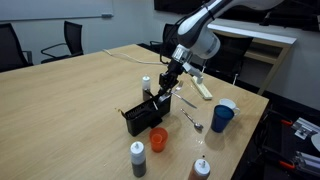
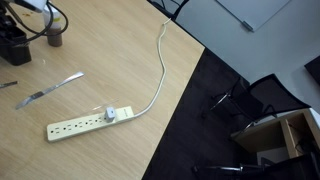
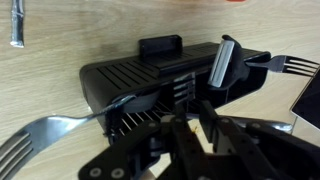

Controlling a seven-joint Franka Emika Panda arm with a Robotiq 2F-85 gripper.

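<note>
A black slotted box (image 1: 140, 121) stands on the table, and my gripper (image 1: 164, 95) is low at its far right end. In the wrist view the box (image 3: 120, 75) fills the middle, with the dark gripper over its slots. One fork (image 3: 45, 130) lies across the box's left side, tines outward. Another fork (image 3: 295, 65) sticks out past the right end. A silver piece (image 3: 222, 63) rests over the upper edge. How far apart the fingers are, and whether anything is between them, is hard to make out against the black box.
An orange cup (image 1: 158, 139), a blue cup (image 1: 222, 118) and a white cup (image 1: 228, 104) stand nearby, with bottles (image 1: 138, 160) in front. A power strip (image 2: 85, 125) and a metal utensil (image 2: 50, 90) lie on the table. The table's left side is clear.
</note>
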